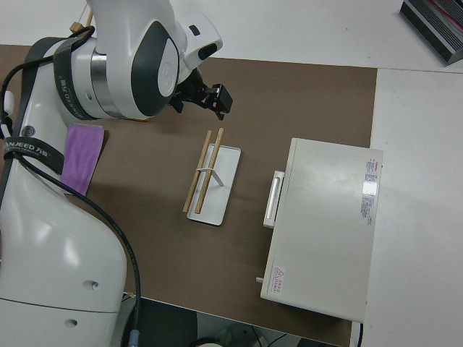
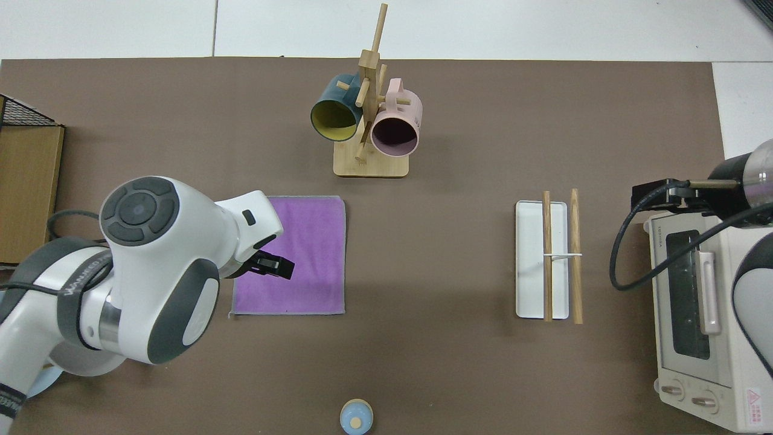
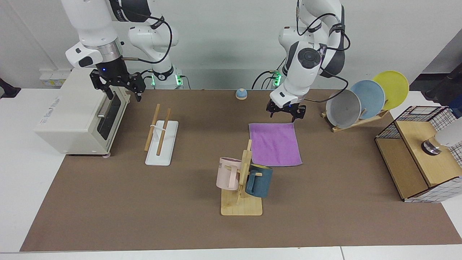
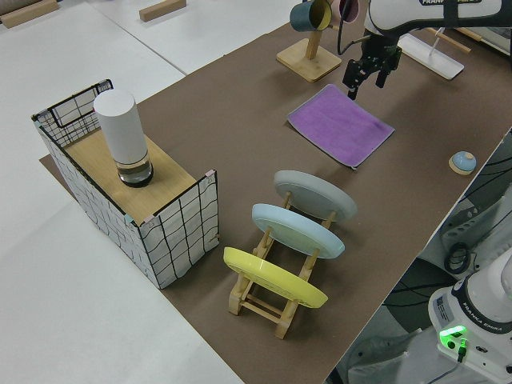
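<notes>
The black gripper (image 3: 286, 113) of the arm beside the plate rack hangs above the near edge of the purple towel (image 2: 297, 261), at the towel's left in the top view. Whether it is open or shut is unclear. The other arm's black gripper (image 3: 130, 86) is over the mat by the white toaster oven's door (image 2: 681, 304), and the gripper is open. A mug tree (image 2: 348, 167) holds a blue mug (image 2: 330, 109) and a pink mug (image 2: 402, 130). A white stand (image 2: 529, 261) carries two wooden rods.
A rack holds grey (image 4: 316, 188), blue (image 4: 296, 224) and yellow (image 4: 272, 278) plates. A wire-sided wooden shelf (image 4: 176, 176) with a white cylinder sits nearby. A small blue round object (image 2: 356, 417) lies near the front edge. The middle mat is clear.
</notes>
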